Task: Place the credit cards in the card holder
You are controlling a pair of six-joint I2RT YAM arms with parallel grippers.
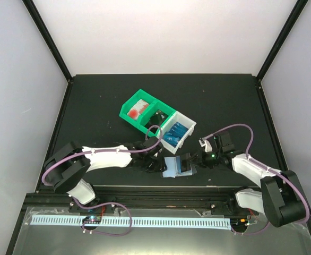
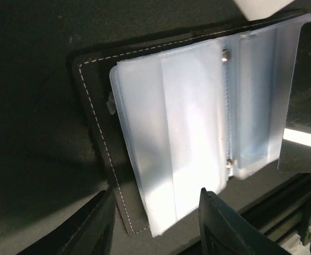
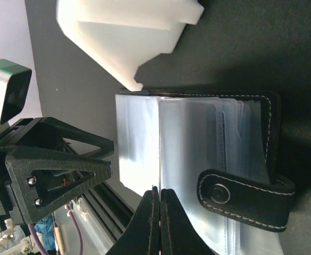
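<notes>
The card holder lies open on the table, its clear sleeves spread out. My right gripper is shut on a dark card, held upright over the holder's right part and seen nearly edge-on in the right wrist view. My left gripper stands open at the holder's left, fingertips at the edge of the sleeves, nothing between them.
Behind the holder are a green divided box with contents and a white bin with blue packets. The table's front edge is just in front.
</notes>
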